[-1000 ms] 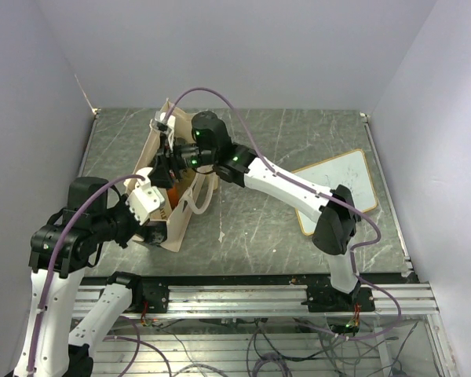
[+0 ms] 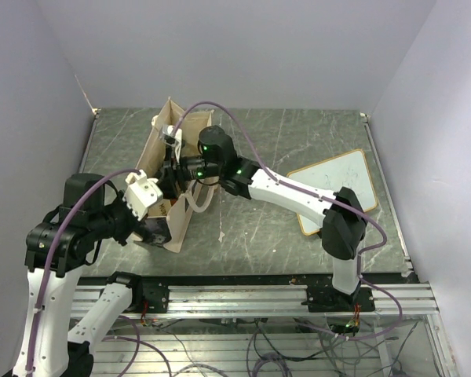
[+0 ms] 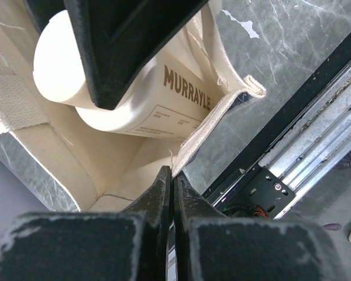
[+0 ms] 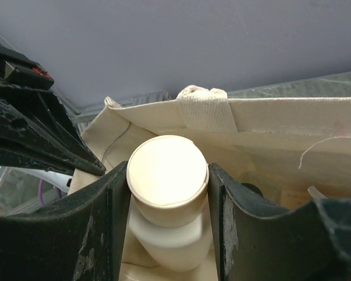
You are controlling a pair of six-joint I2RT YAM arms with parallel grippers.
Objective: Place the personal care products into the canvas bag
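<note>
The beige canvas bag (image 2: 188, 228) stands on the left of the worktop with items inside. In the right wrist view a cream cylindrical product (image 4: 167, 175) sits between the fingertips of my right gripper, which is shut on it, inside the bag. The left wrist view shows that product, a cream bottle labelled MURRAYLE (image 3: 158, 102), in the bag. My left gripper is shut at the bag's edge, gripping the canvas rim (image 3: 206, 126). Other contents are mostly hidden by the arms.
A white board (image 2: 337, 181) lies at the right of the marble worktop (image 2: 275, 243), whose middle is clear. Grey walls surround the worktop; metal rails (image 2: 220, 294) run along its front edge.
My right gripper has moved slightly toward the front of the bag, down in the top view, over the last second. The left arm has barely moved.
</note>
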